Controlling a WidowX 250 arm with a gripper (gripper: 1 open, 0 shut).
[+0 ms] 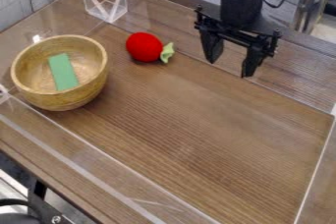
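Note:
My black gripper [238, 46] hangs over the back centre-right of the wooden table, its fingers pointing down and spread apart, with nothing visible between them. To its left sit a red round object [144, 45] and a small light green piece [167, 52] beside it. A round wooden bowl [85, 88] at the left holds a green block [63, 74].
A small clear rack-like object [106, 2] stands at the back left. The middle, front and right of the table [197, 149] are clear.

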